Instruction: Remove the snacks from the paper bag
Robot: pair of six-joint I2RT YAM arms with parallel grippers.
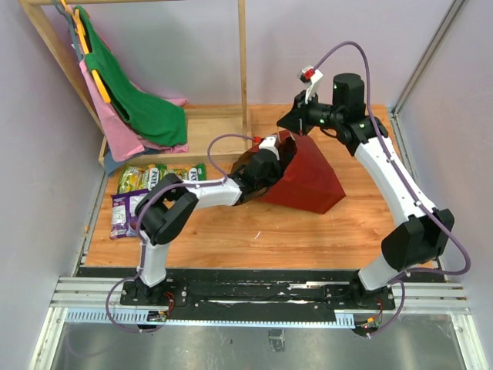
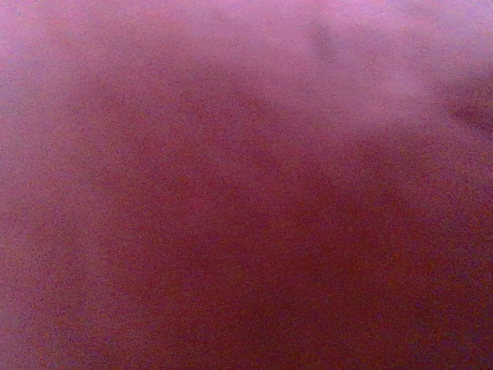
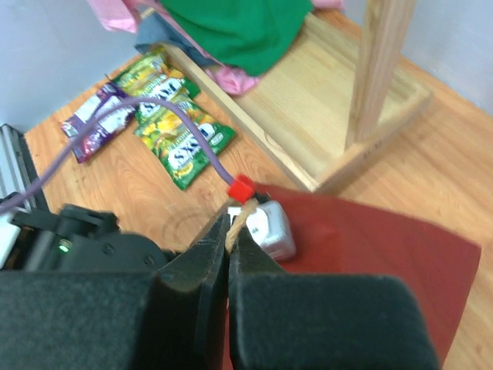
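Note:
The red paper bag (image 1: 308,181) lies tilted on the table, its mouth facing left; my left gripper (image 1: 273,162) is inside the mouth, its fingers hidden, and the left wrist view shows only blurred red paper. My right gripper is shut, holding the thin twisted handle (image 3: 240,221) of the bag above it. Green snack packs (image 3: 185,142) and purple snack packs (image 3: 100,123) lie on the table to the left, outside the bag.
A wooden rack (image 1: 214,131) with green and pink cloths (image 1: 139,108) stands at the back left. The front middle of the table (image 1: 231,243) is bare wood.

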